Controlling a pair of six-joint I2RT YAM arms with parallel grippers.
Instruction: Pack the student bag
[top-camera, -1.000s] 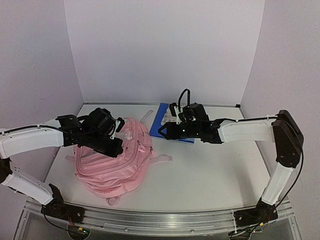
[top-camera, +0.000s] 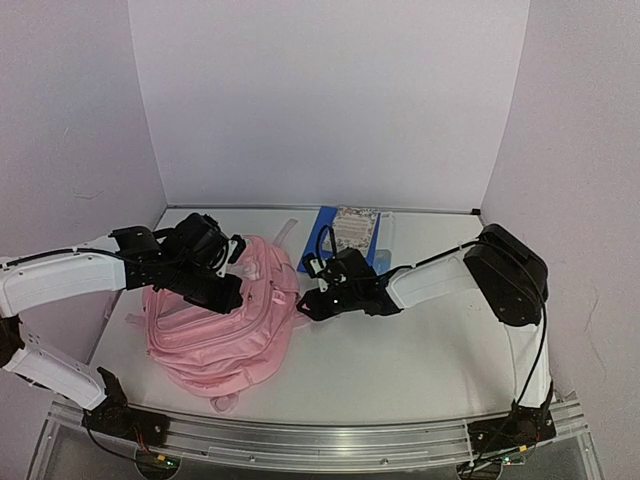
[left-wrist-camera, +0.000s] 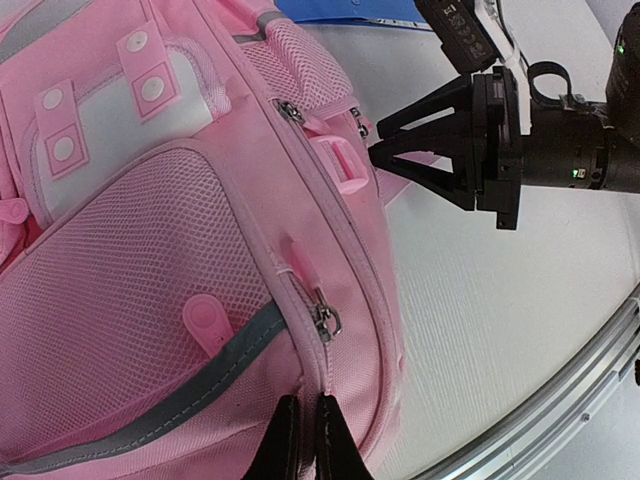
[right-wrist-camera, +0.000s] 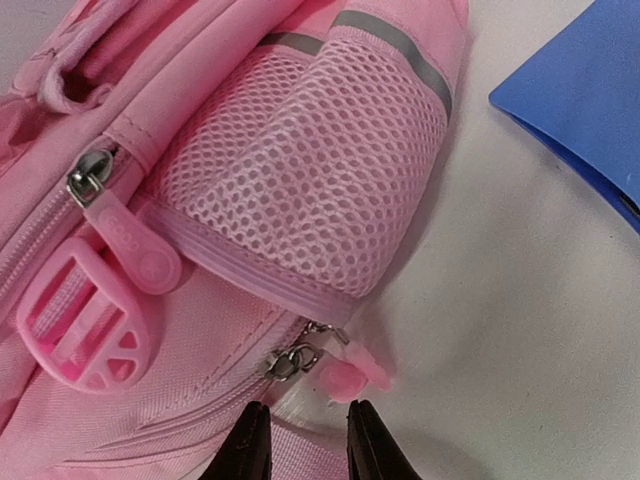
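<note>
The pink student bag (top-camera: 225, 340) lies on the left of the table, its mesh face and zippers showing in the left wrist view. Over it, my left gripper is shut on the edge seam of the bag, just below a metal zipper slider (left-wrist-camera: 325, 318). At the bag's right side my right gripper stands open, its fingers spread. Pink zipper pulls (right-wrist-camera: 350, 375) lie just ahead of those fingertips, and a pink strap (right-wrist-camera: 300, 455) shows between and below the fingers. No firm hold on either is visible.
A blue folder (top-camera: 317, 235) lies at the back with a printed notebook (top-camera: 353, 225) on it. Beside them is a clear item (top-camera: 385, 235). The side mesh pocket (right-wrist-camera: 320, 160) bulges close to my right gripper. The table's right half is bare.
From over the blue folder, my right gripper has come left and toward the front, down to the bag's right side. The left arm has barely moved, and the bag has shifted slightly.
</note>
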